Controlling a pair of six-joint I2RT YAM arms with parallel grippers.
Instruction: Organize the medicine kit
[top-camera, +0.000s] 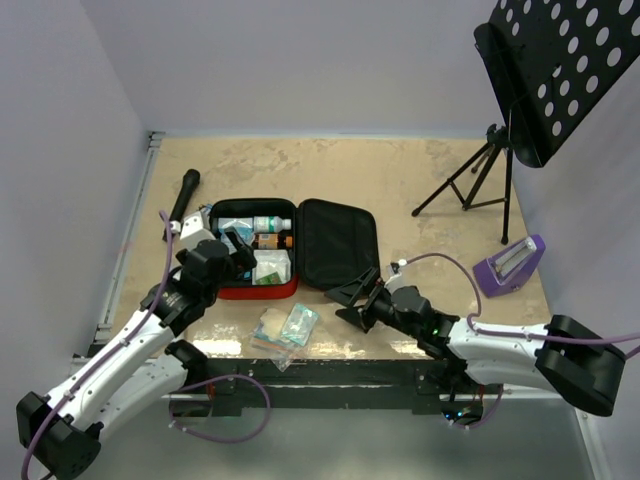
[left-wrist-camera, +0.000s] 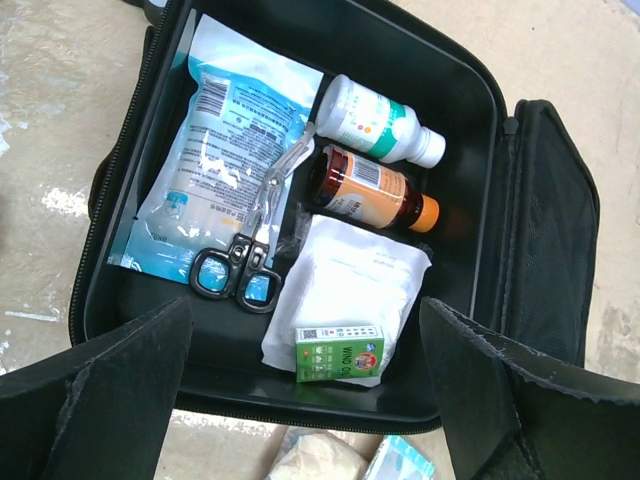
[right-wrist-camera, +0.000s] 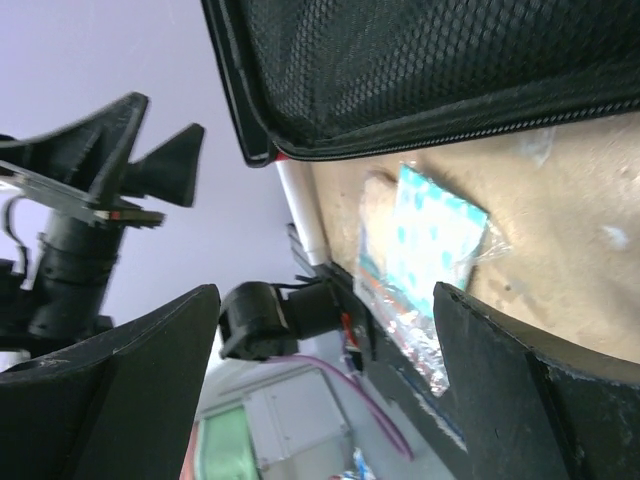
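The medicine case (top-camera: 258, 293) lies unfolded, its black mesh lid (top-camera: 338, 243) flat to the right. Inside, in the left wrist view, are a blue-white packet (left-wrist-camera: 215, 150) with black-handled scissors (left-wrist-camera: 250, 255) on it, a white bottle (left-wrist-camera: 370, 122), a brown bottle (left-wrist-camera: 372, 192), and a white pouch (left-wrist-camera: 350, 265) under a small green box (left-wrist-camera: 339, 353). My left gripper (top-camera: 240, 255) hovers over the case, open and empty. My right gripper (top-camera: 350, 300) is also open and empty, by the lid's front edge. On the table before the case lie a beige packet (top-camera: 271, 325) and a teal-patterned packet (top-camera: 299, 323).
A black microphone (top-camera: 183, 203) rests left of the case. At the right stand a tripod stand (top-camera: 485, 175) and a purple device (top-camera: 509, 266). Between the lid and the purple device the table is mostly bare.
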